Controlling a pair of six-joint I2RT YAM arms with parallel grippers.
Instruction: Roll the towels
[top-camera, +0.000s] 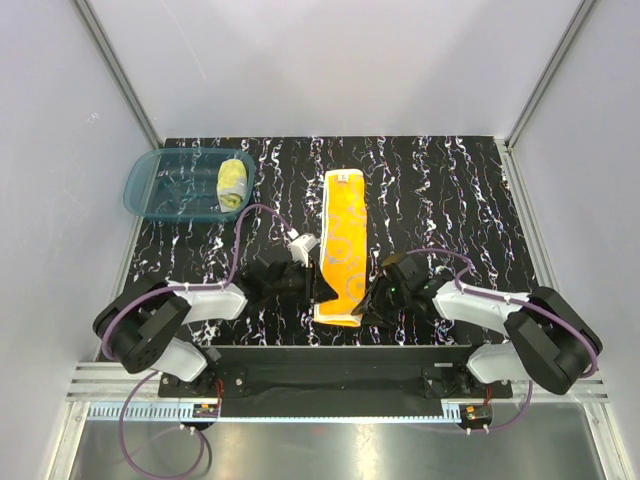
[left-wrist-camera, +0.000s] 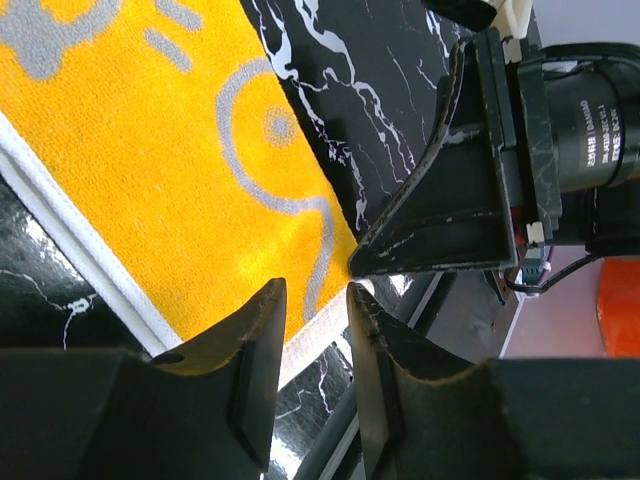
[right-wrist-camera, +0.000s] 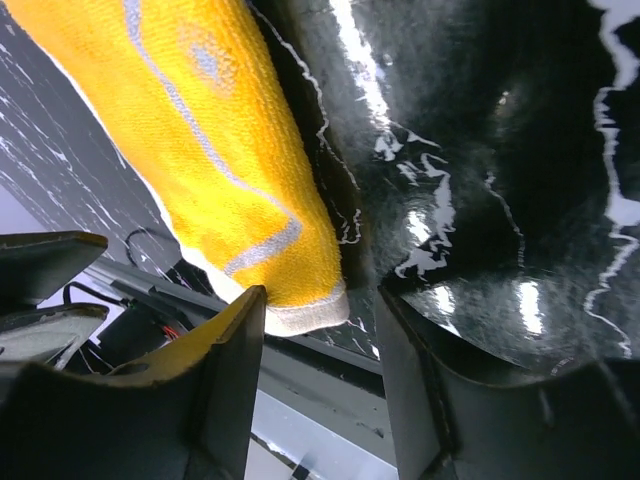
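A yellow towel with grey patterning and white hems is folded into a long strip down the middle of the table. My left gripper is above the towel's near part. In the left wrist view, its fingers stand some way apart with the near white hem visible between them; whether they touch cloth cannot be told. At the near right corner is my right gripper, part open. The right wrist view shows one finger by the towel's corner and the other over bare table.
At the back left stands a clear blue bin holding a yellow-and-grey rolled bundle. Both grippers are close together near the table's front edge. The table's right side is clear.
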